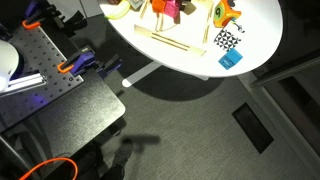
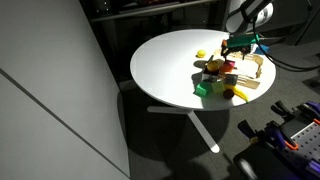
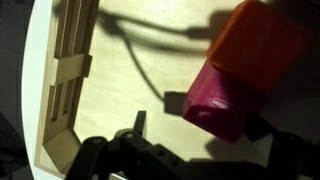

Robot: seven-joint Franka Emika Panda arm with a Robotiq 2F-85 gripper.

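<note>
In the wrist view my gripper stands open over a pale wooden tray [image 3: 62, 66]. A magenta block [image 3: 225, 98] lies just ahead of the fingers, nearer the right one. An orange block [image 3: 262, 42] touches or overlaps it farther on; I cannot tell which. Nothing shows held between the fingers. From the second exterior view, the gripper [image 2: 238, 48] hangs low above the tray on the white table [image 2: 165, 70]. Its fingertips are too small there to make out.
A yellow lemon-like thing [image 2: 201, 53], a green piece [image 2: 203, 89], a dark round thing [image 2: 228, 94] and a banana [image 2: 240, 94] lie around the tray. A blue block [image 1: 231, 59] and a checkered piece [image 1: 227, 40] sit near the table edge. The table's left half is bare.
</note>
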